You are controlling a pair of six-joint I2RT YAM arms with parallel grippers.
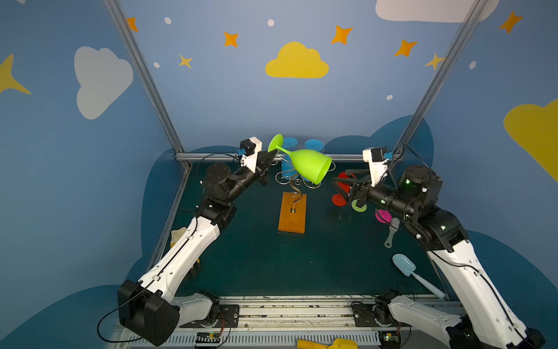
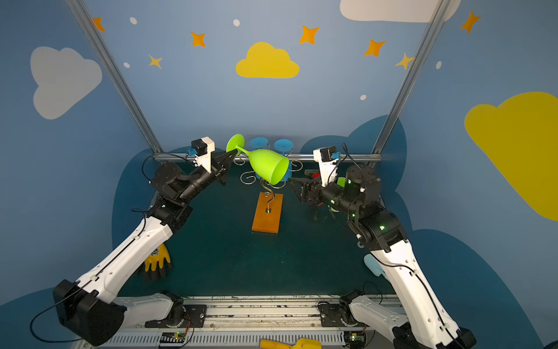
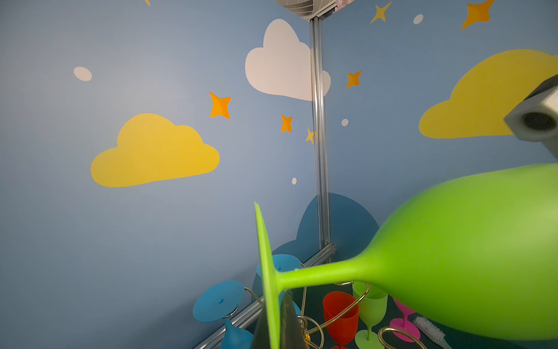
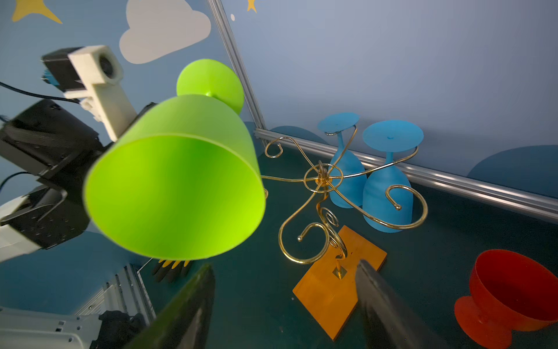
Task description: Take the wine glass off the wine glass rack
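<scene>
The green wine glass (image 1: 308, 163) is held tilted almost horizontal above the wire rack (image 4: 323, 180), by its foot, in my left gripper (image 1: 273, 152). In the left wrist view the foot (image 3: 266, 250) sits at the shut fingertips, stem and bowl reaching right. My right gripper (image 1: 344, 185) is partly open beside the glass's rim, apart from it, with nothing between its fingers.
Two blue glasses (image 4: 386, 197) hang on the rack, whose wooden base (image 1: 291, 215) stands mid-table. A red glass (image 4: 502, 290), other coloured glasses and a brush lie at the right; a glove (image 2: 157, 261) is at the left. The front middle is clear.
</scene>
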